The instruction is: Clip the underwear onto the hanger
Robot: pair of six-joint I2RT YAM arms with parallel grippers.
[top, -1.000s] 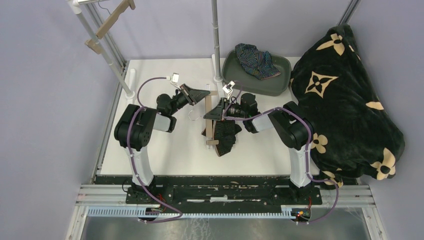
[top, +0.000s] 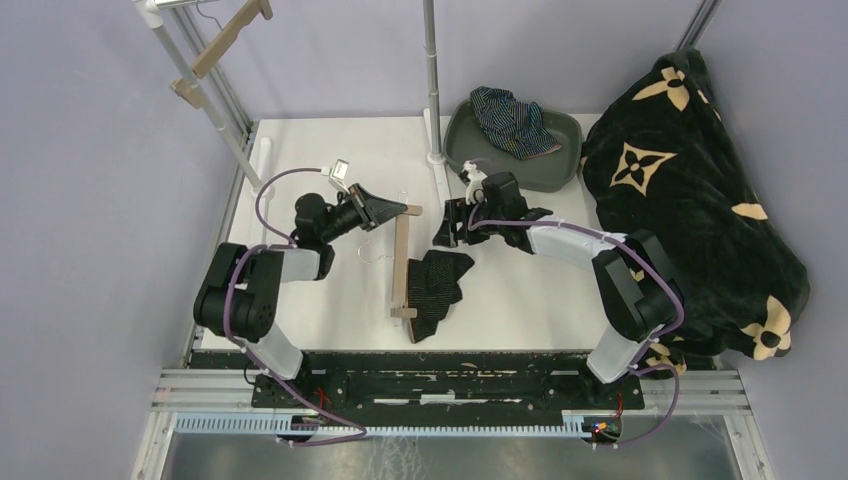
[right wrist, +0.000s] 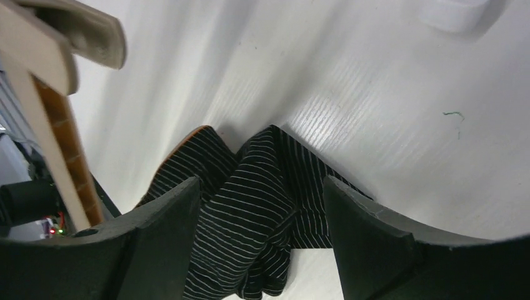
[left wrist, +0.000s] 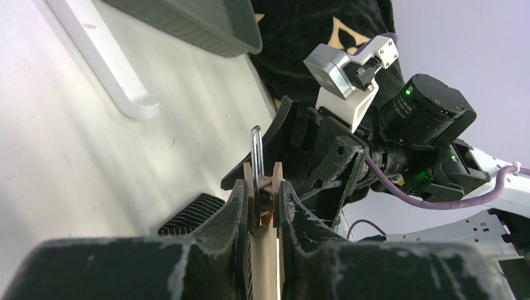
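Note:
My left gripper (top: 402, 209) is shut on the far end of the light wooden hanger (top: 400, 265), beside its clip (top: 414, 210). In the left wrist view the end clip's metal loop (left wrist: 256, 147) rises between the fingers. The dark striped underwear (top: 435, 292) lies along the right side of the hanger, mostly towards its near clip (top: 403, 313); whether that clip grips it cannot be seen. My right gripper (top: 449, 224) stands open just beyond the cloth's far edge, nothing between its fingers. In the right wrist view the underwear (right wrist: 250, 200) appears past the fingertips, apart from the upper-left clip (right wrist: 94, 37).
A grey-green bin (top: 552, 180) with another striped cloth (top: 510, 120) stands at the back right. A white rack post (top: 433, 90) and its foot lie behind the grippers. A black patterned blanket (top: 690, 210) covers the right side. Left of the hanger the table is clear.
My right gripper has come away from the hanger, to the right, and is open. The left gripper and hanger have shifted left and towards the front; the underwear has moved along with the hanger.

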